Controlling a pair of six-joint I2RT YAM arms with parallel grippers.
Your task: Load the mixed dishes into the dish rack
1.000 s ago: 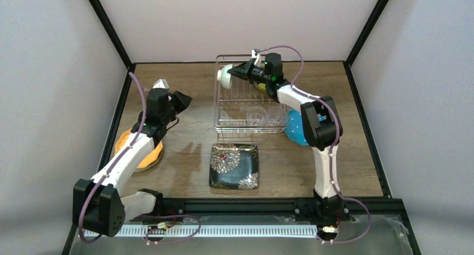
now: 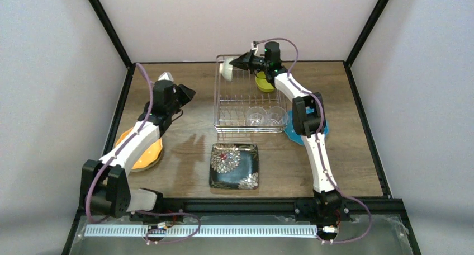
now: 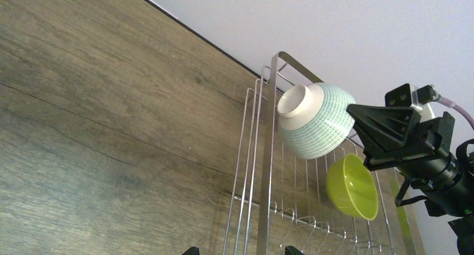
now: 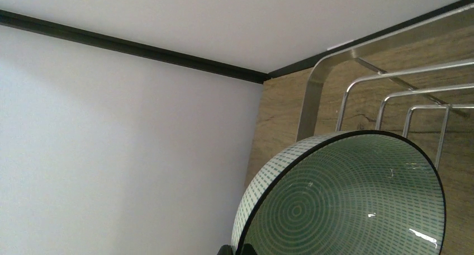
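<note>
A pale green patterned bowl [image 2: 226,69] is tipped on its side above the far left corner of the wire dish rack [image 2: 217,107]. My right gripper is shut on the bowl's rim, one finger on either side. In the left wrist view the bowl [image 3: 321,121] has its foot facing left, and the right fingers [image 3: 380,121] meet it from the right. Left of the rack, over bare table, my left gripper stands open and empty. A lime green bowl [image 2: 264,83] and two clear glasses [image 2: 256,116] are in the rack.
A dark square plate with flower patterns [image 2: 235,165] lies in front of the rack. Orange plates [image 2: 148,156] lie partly under the left arm. A blue scalloped plate [image 2: 293,133] sits right of the rack, partly hidden by the right arm. Table between left arm and rack is clear.
The right arm has shifted the held bowl toward the back of the rack, uncovering more of the lime bowl in the top view. The left arm has moved slightly right.
</note>
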